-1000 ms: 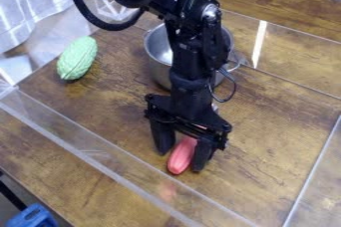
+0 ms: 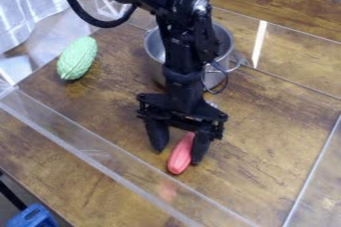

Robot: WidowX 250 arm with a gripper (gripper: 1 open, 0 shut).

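My black gripper is low over the wooden table, its fingers either side of a pink elongated object that lies there. Whether the fingers press on it, I cannot tell. A metal pot stands behind the arm, partly hidden by it. A pale green cabbage-like vegetable lies at the upper left.
The wooden table is mostly clear to the right and at the lower left. Clear strips or edges run along the front left and right. A blue object sits at the bottom left corner.
The arm and gripper have shifted slightly left. The pink object looks nearly unmoved.
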